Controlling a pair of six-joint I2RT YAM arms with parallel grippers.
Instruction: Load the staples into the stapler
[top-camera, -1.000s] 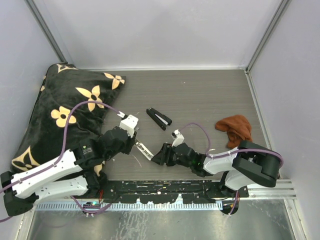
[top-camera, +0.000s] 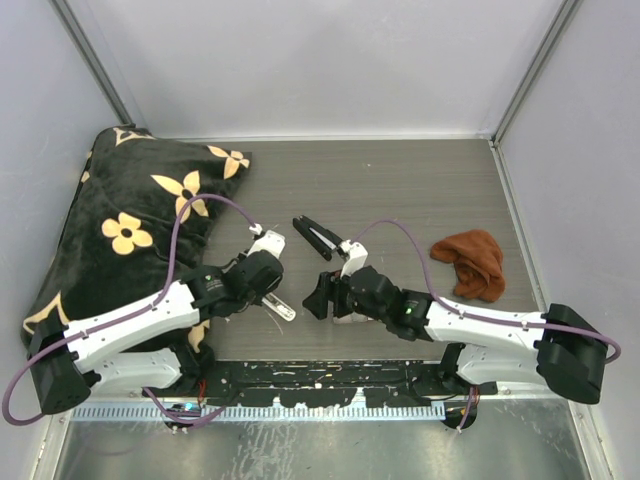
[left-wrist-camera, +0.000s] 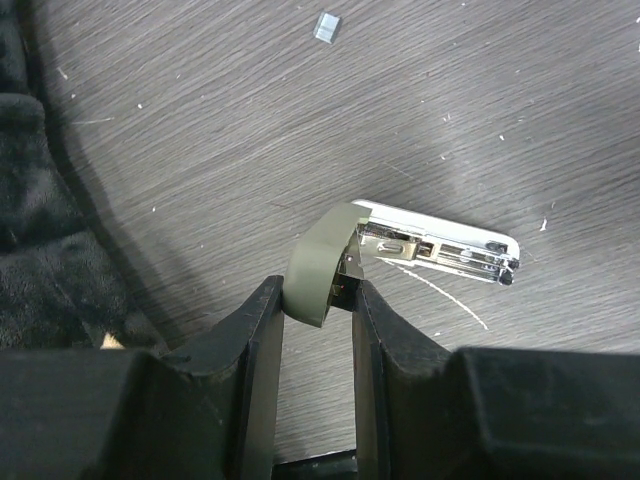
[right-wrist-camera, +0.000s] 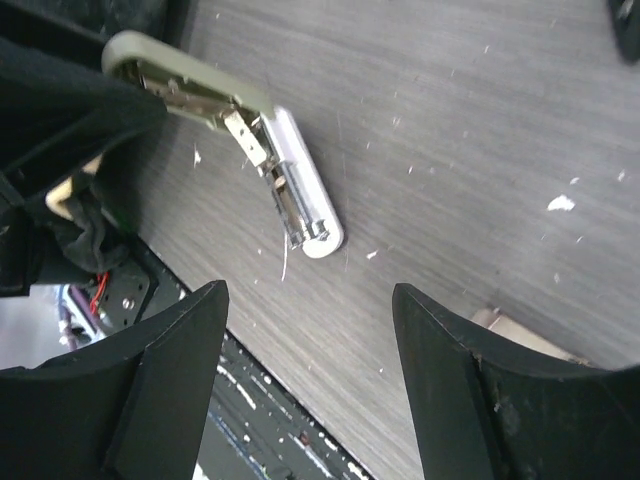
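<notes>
A small stapler with an olive-green cover (left-wrist-camera: 322, 262) and a pale base (left-wrist-camera: 470, 235) has its cover swung up from the base, so the metal channel (left-wrist-camera: 440, 252) between them is exposed. My left gripper is shut on the cover. In the right wrist view the base (right-wrist-camera: 310, 195) points down toward my right gripper, which stands open with nothing between its fingers, apart from the stapler. A small silver piece (left-wrist-camera: 327, 27), perhaps staples, lies on the table in the left wrist view. Whether the channel holds staples I cannot tell.
A black stapler-like tool (top-camera: 318, 237) lies behind the grippers. A beige block (right-wrist-camera: 525, 335) sits on the table near my right gripper. A brown cloth (top-camera: 470, 264) is at the right, a dark flowered cushion (top-camera: 120, 220) at the left. The back of the table is otherwise clear.
The right gripper was at the end of the stapler's base and is now apart from it, its arm shifted right. The left arm has moved a little, with the stapler still held.
</notes>
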